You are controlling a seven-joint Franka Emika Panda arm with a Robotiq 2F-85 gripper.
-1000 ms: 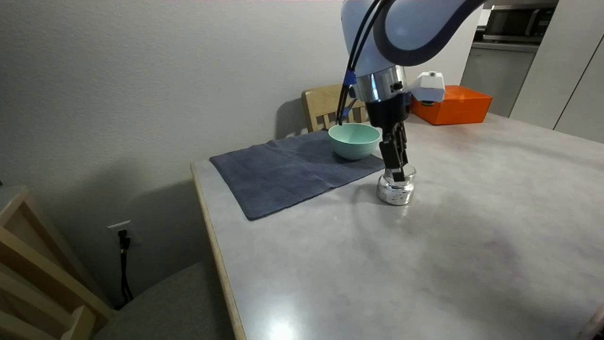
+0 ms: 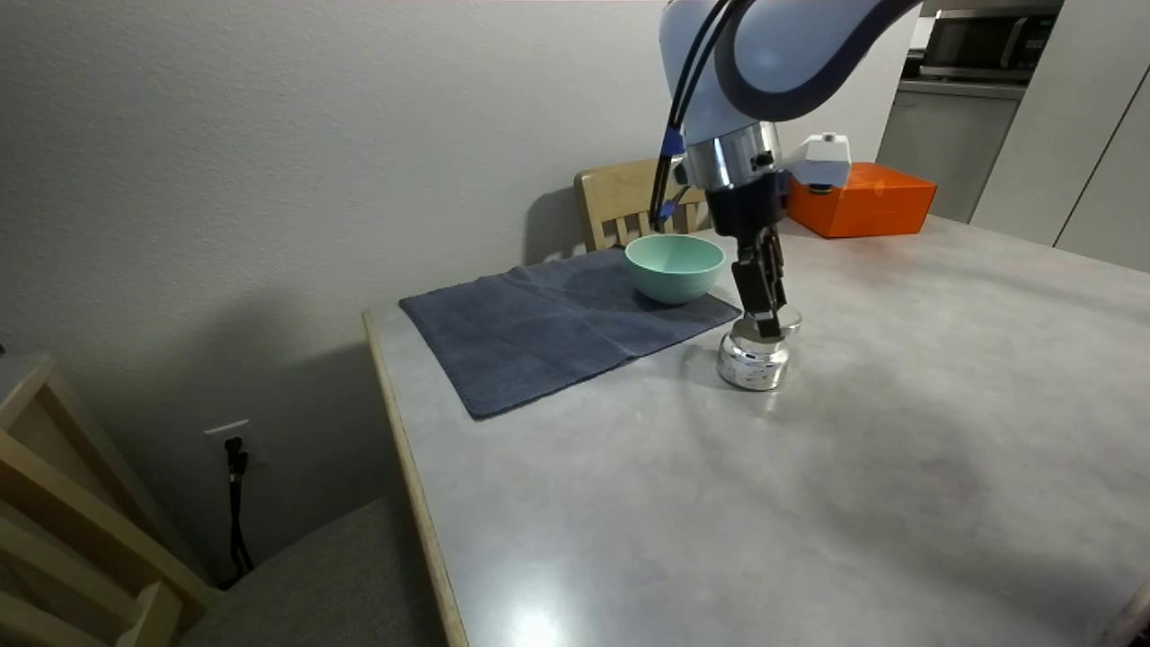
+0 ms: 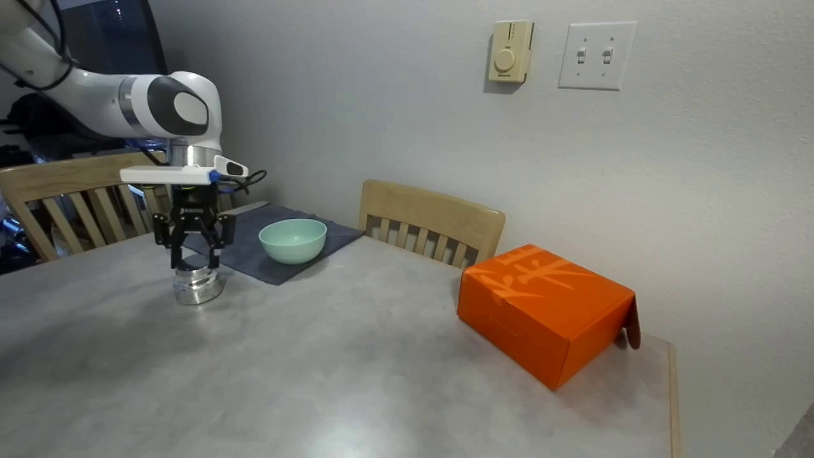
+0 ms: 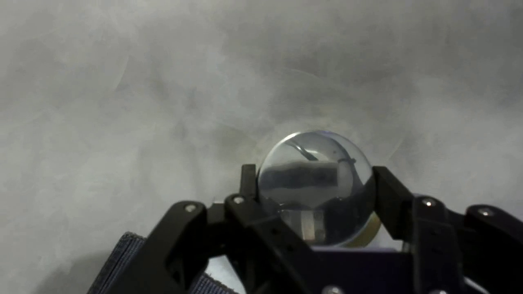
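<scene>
My gripper is shut on a round, mirror-like silver lid (image 4: 314,166), one finger on each side of it. Below stands a shiny silver jar (image 2: 751,367) on the grey table. In exterior view 1 the lid (image 2: 792,320) sits a little above and to the right of the jar's top; whether they still touch is hard to tell. A yellowish curved edge shows under the lid in the wrist view. Exterior view 2 has the gripper (image 3: 195,261) pointing straight down over the jar (image 3: 198,287).
Behind the jar lies a dark blue cloth (image 2: 539,334) with a mint green bowl (image 2: 676,270) on its near-right end. An orange box (image 3: 542,305) rests at the table's other end. Chairs border the table by the wall. Much of the tabletop (image 2: 862,507) is bare.
The gripper has risen slightly and shifted right in exterior view 1, and the lid has moved up and right with it. The jar has stayed in place.
</scene>
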